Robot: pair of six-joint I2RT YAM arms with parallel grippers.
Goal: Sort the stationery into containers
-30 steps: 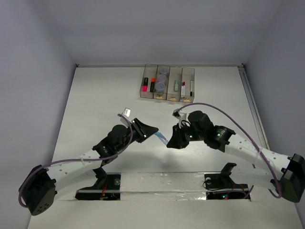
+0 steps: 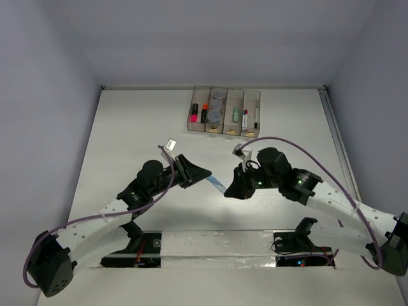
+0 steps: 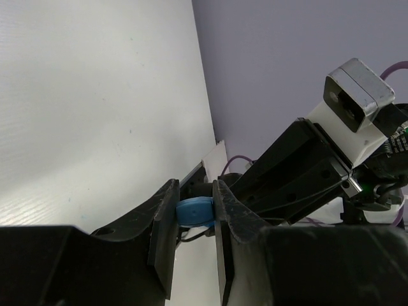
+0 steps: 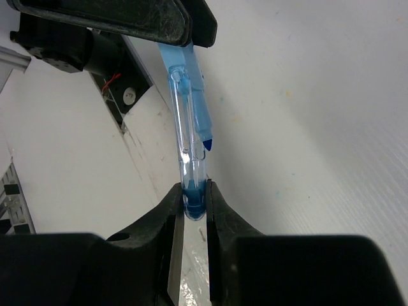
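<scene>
A light-blue and clear pen (image 2: 216,184) spans the gap between my two grippers above the middle of the table. My left gripper (image 2: 209,176) is shut on its upper-left end; that round blue end (image 3: 195,211) shows between the fingers in the left wrist view. The right gripper is shut on the clear tube's blue-tipped end. In the right wrist view, a light-blue part with a dark-blue point (image 4: 208,145) runs alongside the clear tube (image 4: 188,137); they are joined near the left fingers.
At the back stands a clear divided box (image 2: 227,127). It holds black markers with pink and orange parts (image 2: 204,113), round clear tubs (image 2: 215,115), a green item (image 2: 236,115) and slim pens (image 2: 245,119) in separate compartments. White table (image 2: 134,127) around the arms is bare.
Both arms have shifted only slightly, the right one a touch to the right and down. The pen stays between the two grippers throughout.
</scene>
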